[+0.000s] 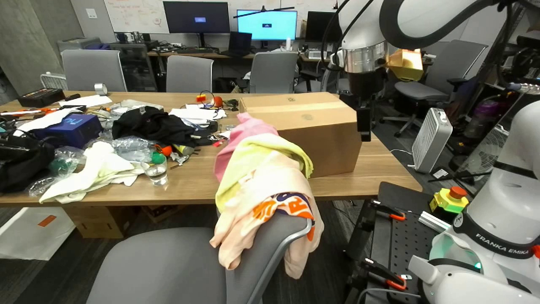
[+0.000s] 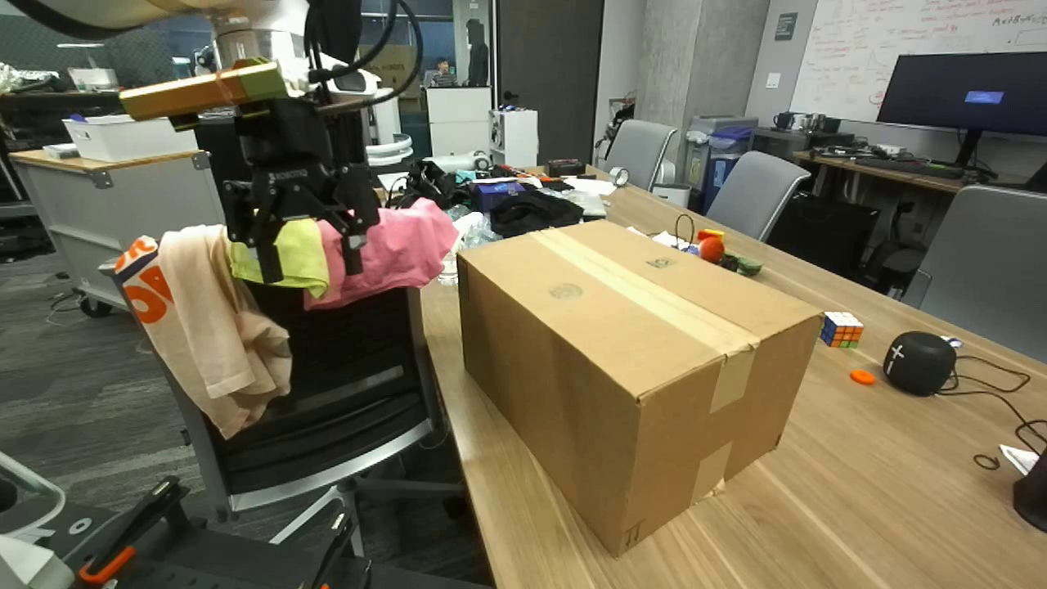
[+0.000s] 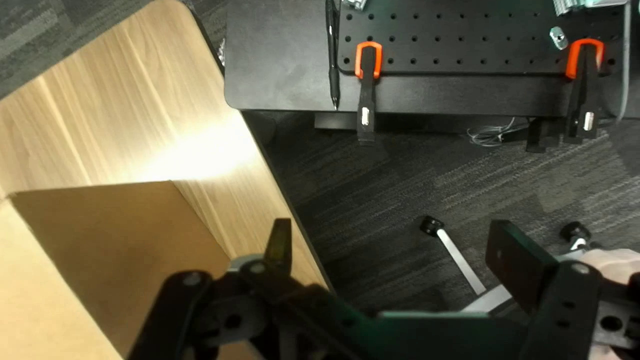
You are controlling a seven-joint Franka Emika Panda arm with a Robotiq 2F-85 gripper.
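Note:
My gripper is open, its two fingers wide apart with the floor, a chair leg and the table's edge seen between them. In exterior view 1 it hangs beside the right end of the large cardboard box [image 1: 324, 137], above the table. Three cloths drape over the back of the grey chair: a pink cloth [image 1: 246, 131], a yellow cloth [image 1: 263, 147] and a peach shirt [image 1: 268, 185] with orange lettering. In exterior view 2 the gripper [image 2: 309, 270] overlaps the yellow cloth [image 2: 294, 255] and the pink cloth [image 2: 402, 250]; touching cannot be told there. The wrist view shows a bit of peach cloth [image 3: 615, 264] at the right edge.
The closed box takes up the table's near right end. Clutter lies on the table's left: a black cloth [image 1: 152, 126], a white cloth [image 1: 98, 169], a blue box [image 1: 68, 131] and a glass [image 1: 157, 174]. Orange-tipped clamps [image 3: 367, 78] grip the robot's black stand.

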